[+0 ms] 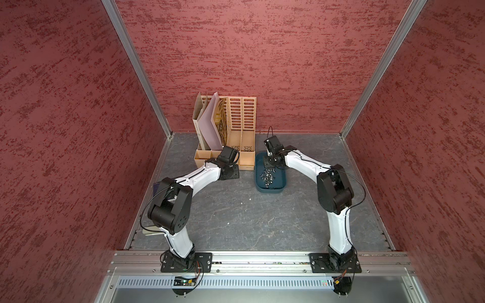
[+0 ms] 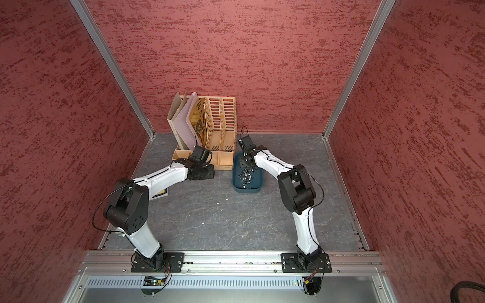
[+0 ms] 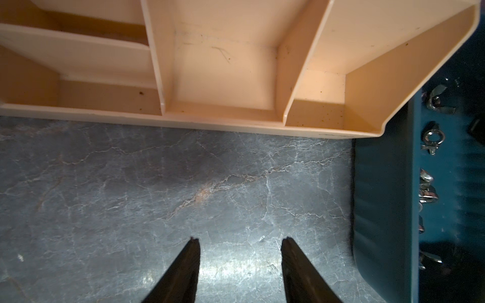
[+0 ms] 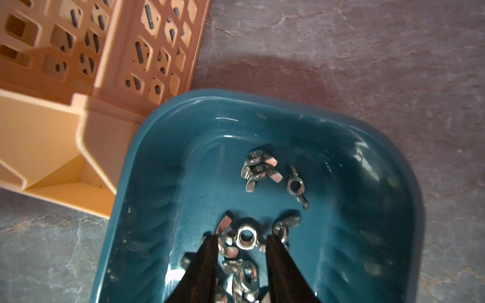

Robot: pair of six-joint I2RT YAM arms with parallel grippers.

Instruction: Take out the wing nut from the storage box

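Several silvery wing nuts lie loose in a deep teal box (image 4: 197, 151). In the right wrist view, a small cluster (image 4: 260, 169) and a single wing nut (image 4: 296, 185) lie toward the far end, with a denser pile (image 4: 246, 277) nearer the fingers. My right gripper is over the box, its fingers parted; wing nuts show below and between them, none visibly gripped. Part of the pile is hidden behind the fingers. Left of the box, my left gripper stands open above bare table, with nothing between its fingers.
A wooden-coloured organizer (image 1: 246, 160) with empty front compartments and upright boards stands close against the box's left side. Its perforated rack rises behind. Clear grey table (image 1: 242, 222) lies in front of both.
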